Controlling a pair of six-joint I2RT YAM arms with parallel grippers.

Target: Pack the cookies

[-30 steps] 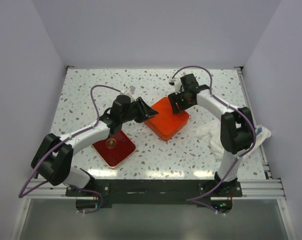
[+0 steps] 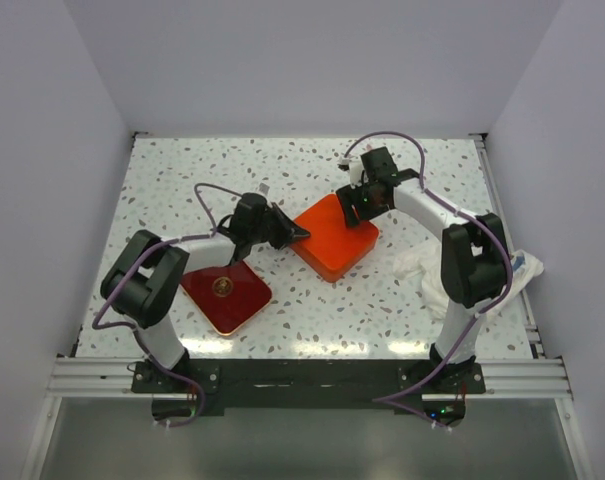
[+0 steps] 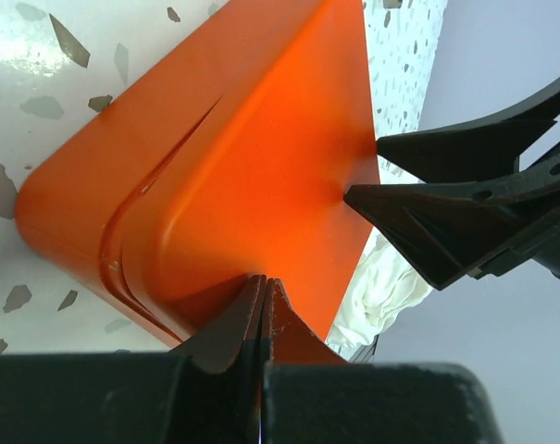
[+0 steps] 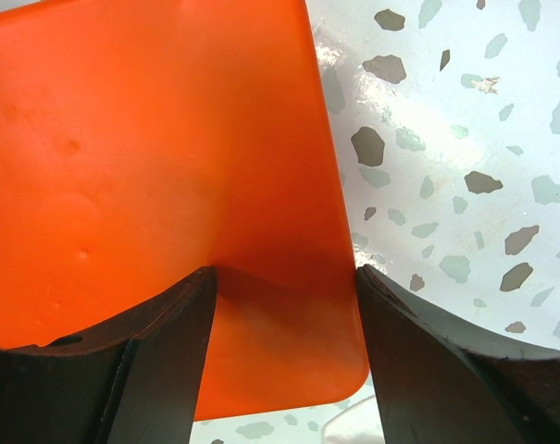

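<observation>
An orange box [image 2: 332, 240] with rounded edges sits in the middle of the table, a slit along its side in the left wrist view. My left gripper [image 2: 302, 236] is shut, its tips pressed on the box near its left edge, nothing visible between them. My right gripper [image 2: 350, 208] stands open over the box's back right part, fingertips on the top; in the right wrist view one finger is at the edge. A dark red tray [image 2: 244, 297] with a gold emblem lies at the front left, partly behind the left arm.
A crumpled white cloth or bag [image 2: 422, 275] lies at the right, under and beside the right arm. The back left and front middle of the speckled table are clear.
Over the last second my left gripper went from open to shut and came down lower onto the box's left part. The right arm has stayed still.
</observation>
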